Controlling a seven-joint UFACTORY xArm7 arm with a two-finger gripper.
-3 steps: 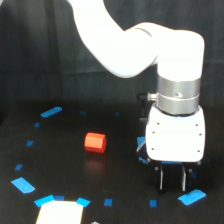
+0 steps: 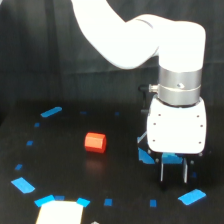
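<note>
An orange-red block (image 2: 95, 142) rests on the black table left of centre. My gripper (image 2: 174, 177) hangs fingers-down over the right side of the table, well to the right of the block and nearer the camera. Its two thin dark fingers stand apart, and nothing shows between them. The block and gripper are not touching.
Blue tape pieces lie flat around the table, including one strip (image 2: 192, 197) at the lower right and another (image 2: 23, 185) at the left. A pale object (image 2: 60, 213) is cut off by the bottom edge. Table around the block looks clear.
The gripper has risen a little and shifted slightly right, its fingers still apart. The block and the tape stay where they were.
</note>
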